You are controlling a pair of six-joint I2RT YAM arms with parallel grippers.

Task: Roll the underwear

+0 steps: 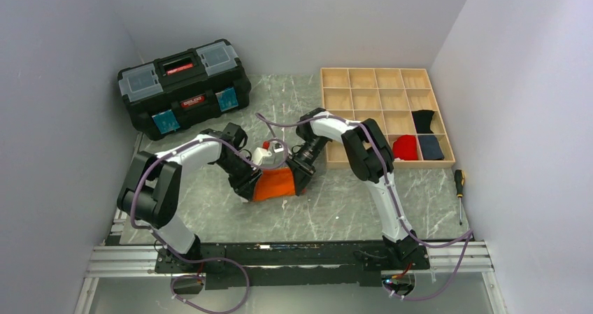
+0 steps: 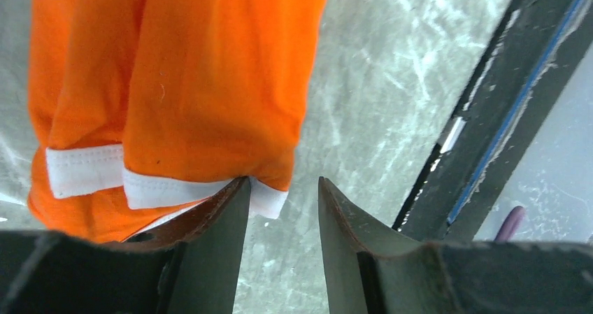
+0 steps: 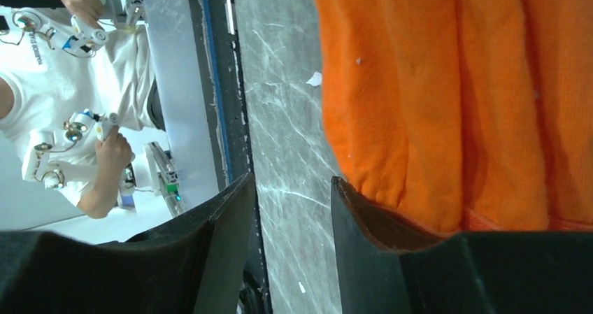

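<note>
Folded orange underwear (image 1: 274,184) lies on the grey marbled table between my two grippers. In the left wrist view its white waistband (image 2: 164,191) runs along the near end, with folds layered above it. My left gripper is part open at that end; one finger (image 2: 225,219) overlaps the waistband, and the other stands clear over bare table. On the opposite end, my right gripper is part open too. One of its fingers (image 3: 356,216) is against or just over the orange edge (image 3: 391,188), its other finger off the cloth. Whether either fingertip reaches under the fabric I cannot tell.
Behind on the left stands a black toolbox (image 1: 183,87). A wooden compartment box (image 1: 363,80) at the back right holds a red cloth (image 1: 405,147) and dark cloths (image 1: 430,147). A screwdriver (image 1: 459,184) lies at the right edge. Table in front is clear.
</note>
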